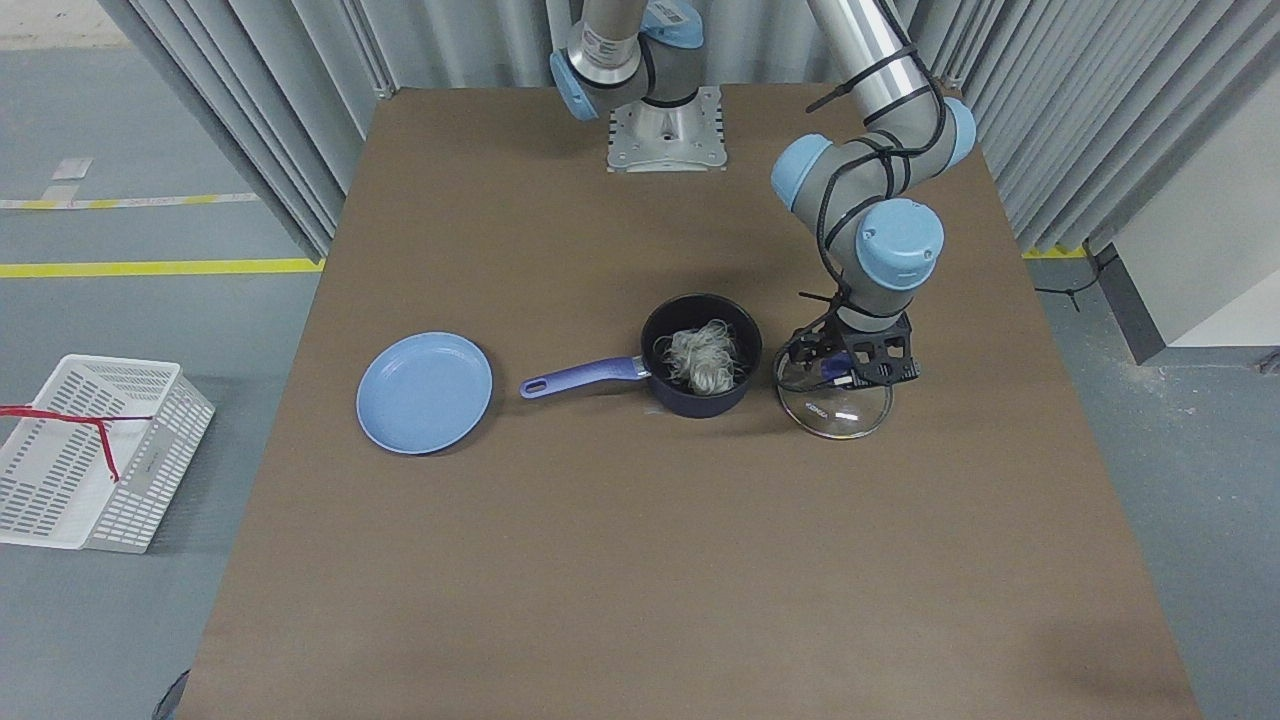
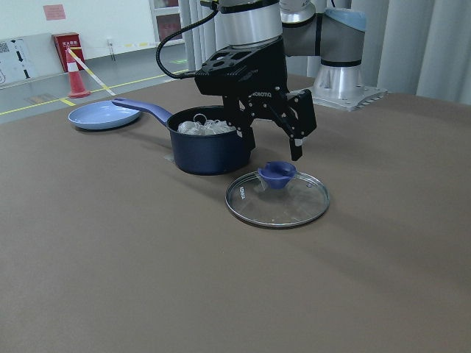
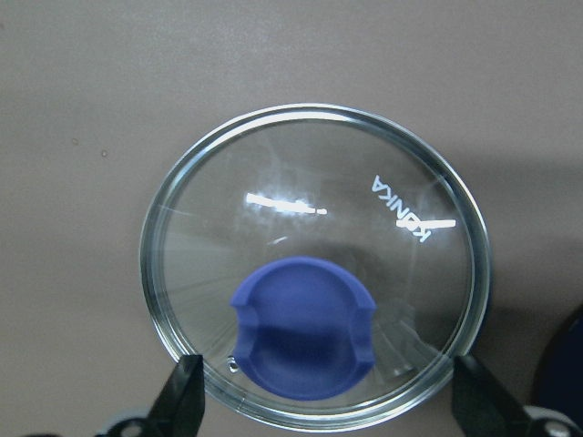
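Note:
A glass lid (image 1: pixel 822 410) with a blue knob (image 3: pixel 302 332) lies on the brown table. My gripper (image 2: pixel 275 147) hangs open just above it, its fingertips either side of the knob in the wrist view, near the lid's rim, with nothing held between them. Left of the lid stands a dark saucepan (image 1: pixel 678 396) with a blue handle (image 1: pixel 576 377), holding white stringy noodle-like strands (image 1: pixel 702 356).
A blue plate (image 1: pixel 423 392) lies left of the saucepan. The base of my own arm (image 1: pixel 666 144) stands at the table's back. The front half of the table is clear. A white basket (image 1: pixel 156 480) is on the floor at the left.

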